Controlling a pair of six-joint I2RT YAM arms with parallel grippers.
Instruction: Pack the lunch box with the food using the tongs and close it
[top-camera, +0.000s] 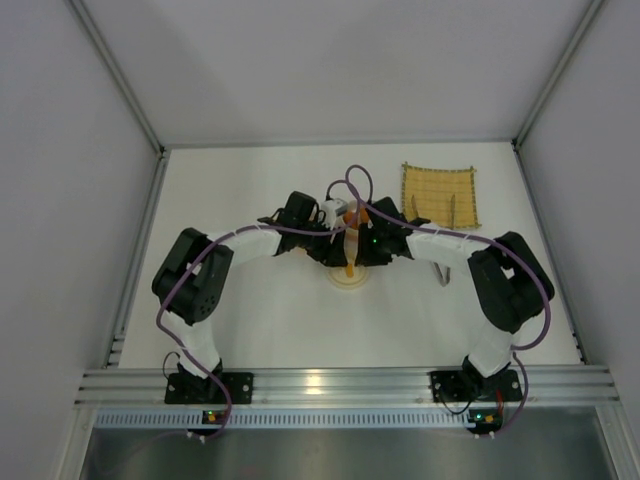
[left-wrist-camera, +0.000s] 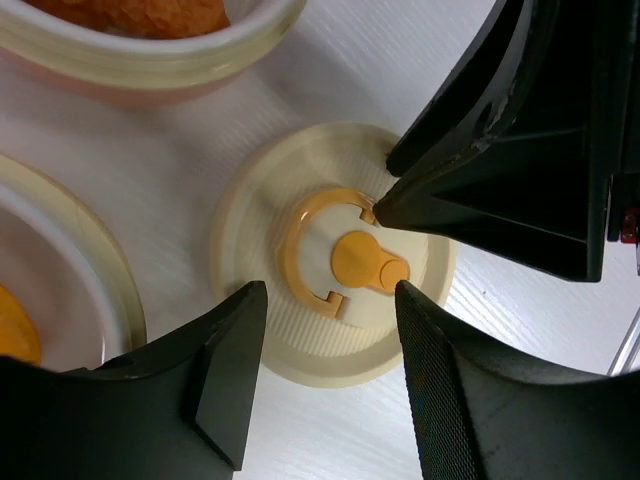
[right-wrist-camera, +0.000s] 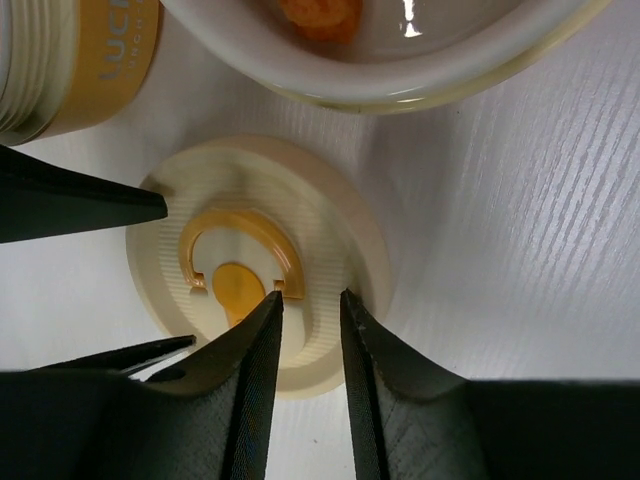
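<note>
The round cream lid (top-camera: 348, 280) lies between the two arms in the top view, its yellow arched handle (left-wrist-camera: 290, 250) and round yellow piece (left-wrist-camera: 355, 258) facing up. My right gripper is nearly closed on the lid, one fingertip beside a handle end and the other towards the rim. The exact contact is partly hidden. My left gripper stands open over the opposite part of the lid, fingers spread to either side of the handle piece, nothing gripped. Behind the lid is a bowl with orange food (right-wrist-camera: 325, 15).
A yellow jar (right-wrist-camera: 110, 65) with lettering stands close behind the lid. At the left wrist view's edge sits another white container (left-wrist-camera: 70, 260). A yellow mat (top-camera: 437, 185) and thin utensils (top-camera: 443, 275) lie to the right. The front table is clear.
</note>
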